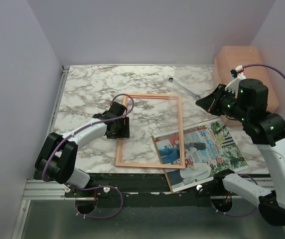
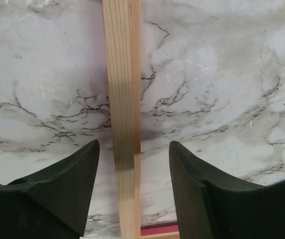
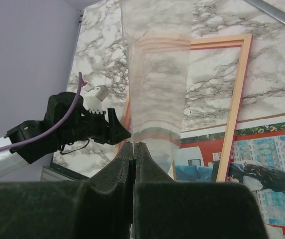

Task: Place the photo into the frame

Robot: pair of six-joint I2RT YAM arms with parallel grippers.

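The light wooden frame [image 1: 181, 119] lies empty on the marble table, its lower right part overlapping the colourful photo [image 1: 202, 154]. Astride the frame's left bar [image 2: 122, 99] is my left gripper, open, with a gap on both sides of the wood. My right gripper is shut on a clear plastic sheet [image 3: 157, 89], which stands up from its fingertips in the right wrist view. That sheet is barely visible from the top. The right gripper hangs above the table, to the right of the frame.
A metal wrench [image 1: 184, 89] lies behind the photo, right of the frame. A brown box [image 1: 252, 69] stands at the back right. The table's back left is bare marble.
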